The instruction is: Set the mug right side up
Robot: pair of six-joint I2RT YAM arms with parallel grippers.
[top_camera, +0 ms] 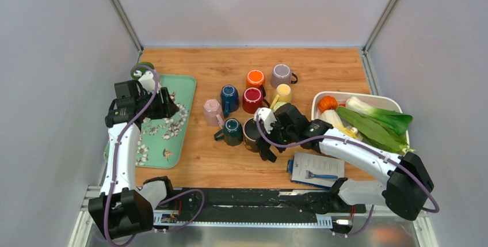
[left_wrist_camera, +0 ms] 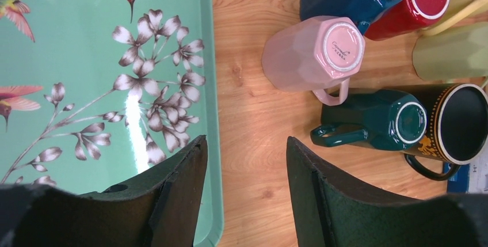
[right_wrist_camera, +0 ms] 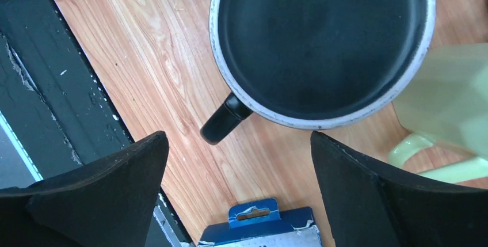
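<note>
A black mug with a gold-patterned band rests bottom up beside the dark green mug; its dark base and handle [right_wrist_camera: 225, 121] show large in the right wrist view. My right gripper [top_camera: 269, 156] is open near that handle, with nothing between its fingers. Other mugs rest bottom up: pink [top_camera: 212, 111], blue [top_camera: 229, 98], red [top_camera: 252, 99], orange [top_camera: 255, 78], grey-lilac [top_camera: 281, 74] and yellow [top_camera: 283, 92]. Over the green tray my left gripper is parted and empty.
The flowered green tray [top_camera: 187, 100] lies at the left. On the right, a white bin [top_camera: 317, 104] holds vegetables. A notepad [top_camera: 305, 169] with a blue razor [top_camera: 325, 176] lies near the front edge. Bare wood shows in front of the mugs.
</note>
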